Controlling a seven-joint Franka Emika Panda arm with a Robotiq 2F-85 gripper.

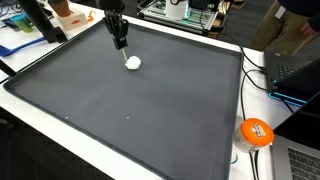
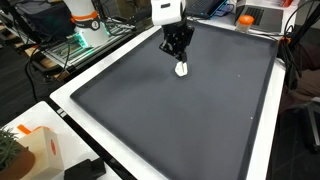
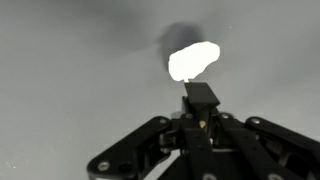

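My gripper (image 1: 122, 47) is shut on a thin pale stick (image 1: 125, 54) that slants down towards a small white object (image 1: 133, 63) at the back of the dark board. In the other exterior view the white object (image 2: 181, 69) sits just below the black gripper (image 2: 180, 59). From the wrist, the white object (image 3: 194, 61) is a bright, overexposed oblong just beyond the shut fingertips (image 3: 201, 94), with a dark shadow beside it. Whether the stick is joined to it or only touches it, I cannot tell.
The wide grey board (image 1: 150, 115) is otherwise clear. An orange-topped container (image 1: 254, 133) stands off its right side, close to a laptop (image 1: 298, 162). Another robot arm (image 2: 88, 25) with a white and orange body is beyond the board's far left corner.
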